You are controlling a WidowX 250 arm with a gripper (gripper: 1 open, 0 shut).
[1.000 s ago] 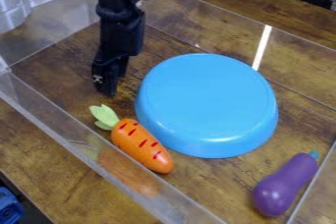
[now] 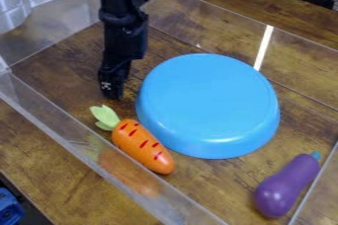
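Note:
My black gripper (image 2: pixel 113 79) hangs low at the upper left, its fingers pointing down near the wooden floor just left of a blue round dish or lid (image 2: pixel 208 106). Whether the fingers are open or shut is too dark to tell. An orange toy carrot (image 2: pixel 140 147) with a pale green top lies below the gripper, and a purple toy eggplant (image 2: pixel 286 187) lies at the lower right.
Clear plastic walls border the wooden area (image 2: pixel 199 185) on the left and right. A blue object (image 2: pixel 7 209) sits outside at the lower left corner. Bare wood lies behind the blue dish and around the gripper.
The gripper has shifted slightly down and right toward the floor. The carrot, eggplant and blue dish have not moved.

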